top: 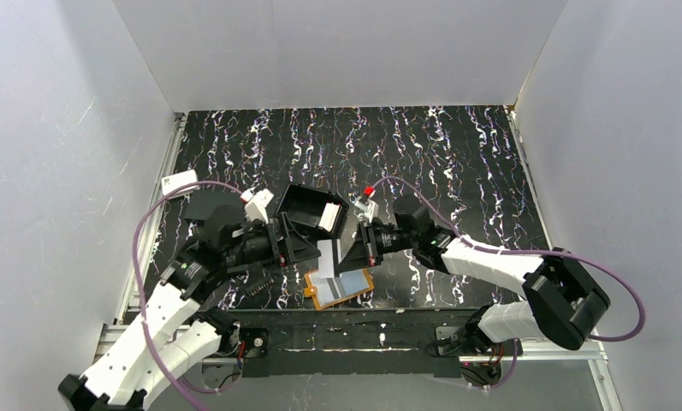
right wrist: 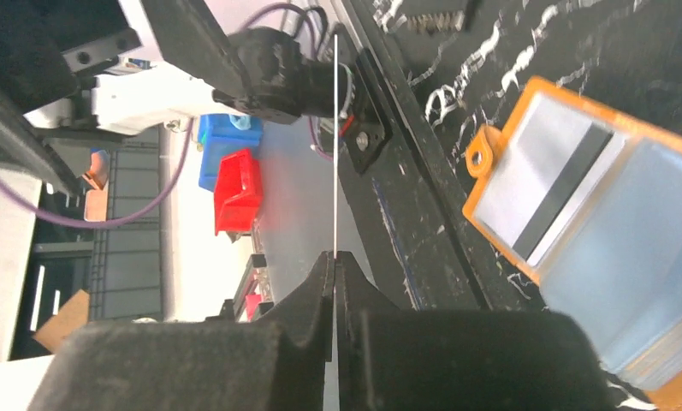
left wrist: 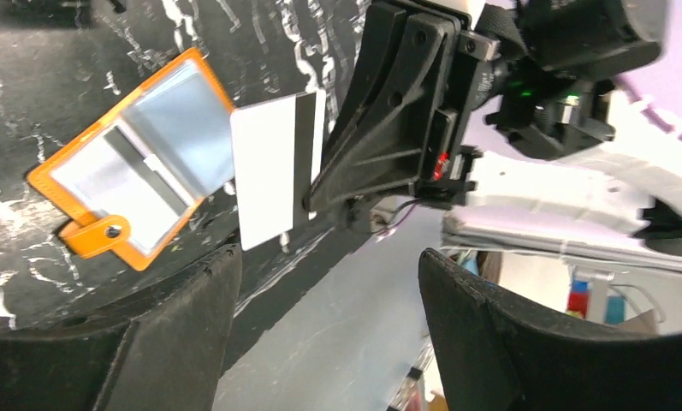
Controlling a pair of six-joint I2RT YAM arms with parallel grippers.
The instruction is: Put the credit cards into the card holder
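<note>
A white card with a dark stripe stands upright in my right gripper [top: 346, 264], which is shut on it; in the right wrist view it shows edge-on as a thin line [right wrist: 335, 145]. The orange card holder [top: 354, 295] lies open on the marble table below it, with clear sleeves and a striped white card inside, and a snap tab [left wrist: 97, 235]. My left gripper stands open beside the held card, over the holder's side, with nothing between its fingers.
A black box [top: 303, 201] with white items sits behind the grippers. A dark pad [top: 207, 204] and a white block [top: 179, 182] are at the back left. The table's back and right are otherwise clear. The front edge is close.
</note>
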